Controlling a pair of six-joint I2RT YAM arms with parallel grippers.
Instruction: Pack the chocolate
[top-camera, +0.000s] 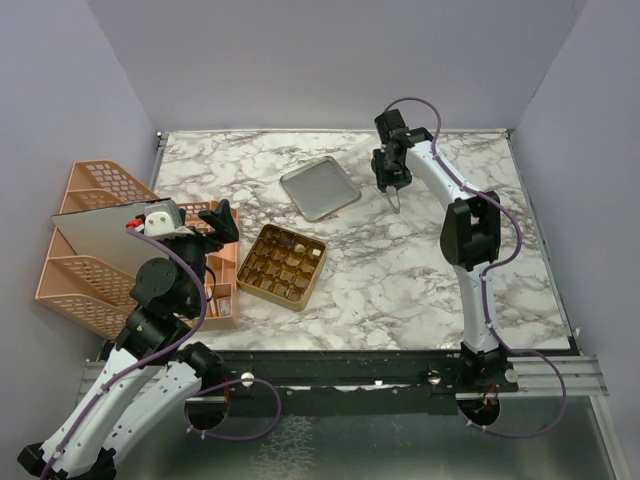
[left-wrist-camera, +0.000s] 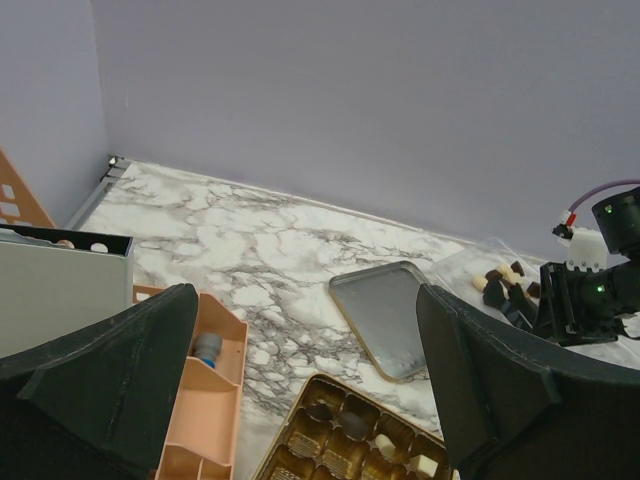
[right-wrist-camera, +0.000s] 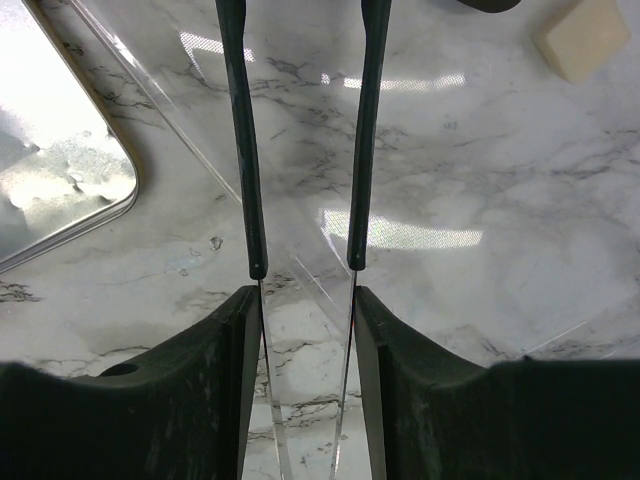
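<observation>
My right gripper (top-camera: 389, 168) is over a clear plastic bag (left-wrist-camera: 460, 268) at the back right, which holds dark and pale chocolates, seen in the left wrist view. In the right wrist view a pair of tongs (right-wrist-camera: 249, 180) runs between the fingers, and a pale square chocolate (right-wrist-camera: 580, 38) lies at the upper right; whether the fingers grip the tongs is unclear. My left gripper (top-camera: 215, 220) is open, above the orange organizer at the left. A gold tray (top-camera: 283, 264) with square compartments holds a few pieces.
A grey metal tray (top-camera: 318, 187) lies between the gold tray and the bag. The orange organizer (top-camera: 87, 280) with a white panel fills the left. The front right of the marble table is clear.
</observation>
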